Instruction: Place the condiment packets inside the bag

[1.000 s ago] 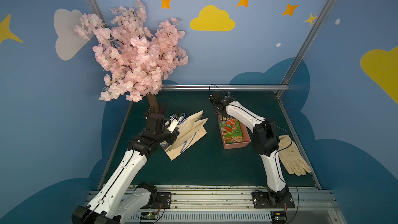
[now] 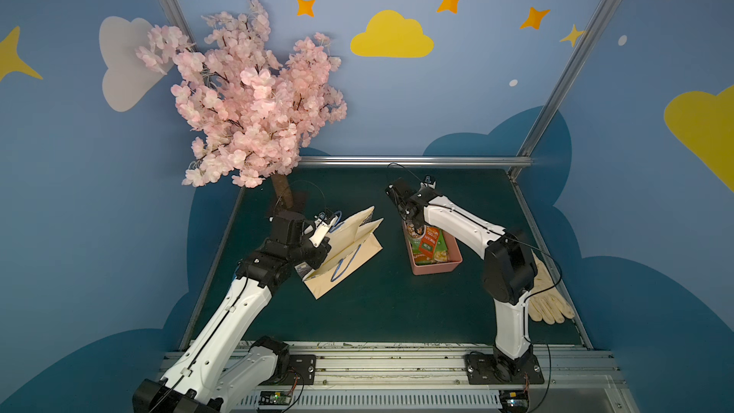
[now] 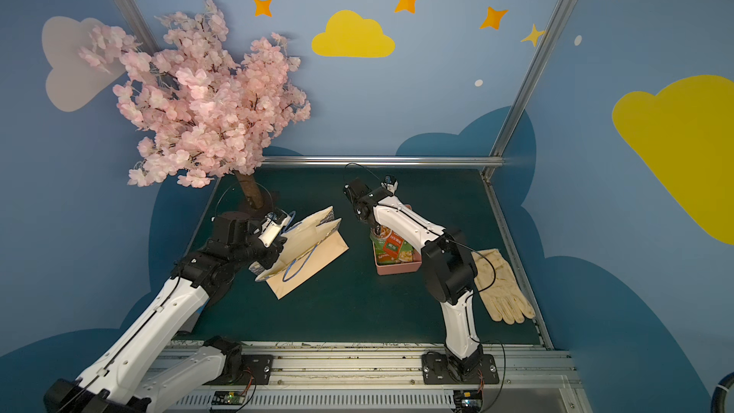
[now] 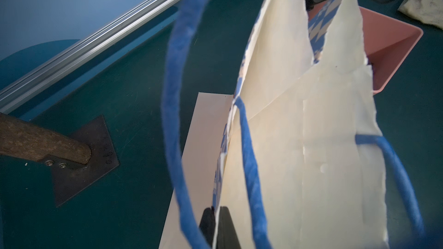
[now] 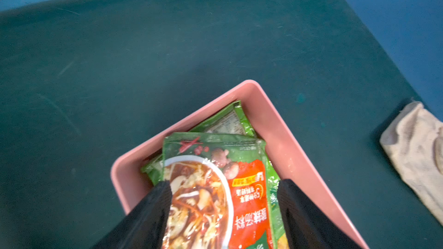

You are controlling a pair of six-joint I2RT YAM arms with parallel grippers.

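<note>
My left gripper is shut on the thin paper edge of the bag (image 4: 313, 120), whose blue handles hang beside the fingers. The bag (image 2: 361, 258) stands open-mouthed at the left of the table, its inside pale and no packets showing in what is visible. Above the pink box (image 5: 295, 156) my right gripper is open, one finger on either side of the top packet in the view; whether they touch it I cannot tell. That green and red condiment packet (image 5: 203, 198) shows a soup bowl and lies over other green packets (image 5: 230, 122).
A pink-blossomed tree (image 2: 263, 107) stands at the back left, its trunk (image 4: 41, 140) close to the left arm. White gloves (image 2: 546, 298) lie on the right. Between bag and box, the green table (image 2: 390, 298) is clear.
My right arm has swung to the right over the box. The top packet in the box lies differently, its soup-bowl picture now showing. The left arm and the bag have hardly moved.
</note>
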